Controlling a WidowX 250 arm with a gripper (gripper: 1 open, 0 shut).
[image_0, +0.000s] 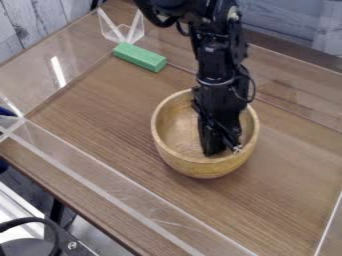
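Note:
A round tan wooden bowl (179, 140) stands on the wooden table. The dark gripper (221, 140) reaches down from the top into the right half of the bowl, its fingertips low inside it. Whether it holds anything, or how far its fingers are apart, is hard to see against the dark parts.
A green block (139, 56) lies at the back left, with a clear plastic piece (120, 28) behind it. The wooden table (94, 120) is mostly bare left and right of the bowl. A white wall is at the back.

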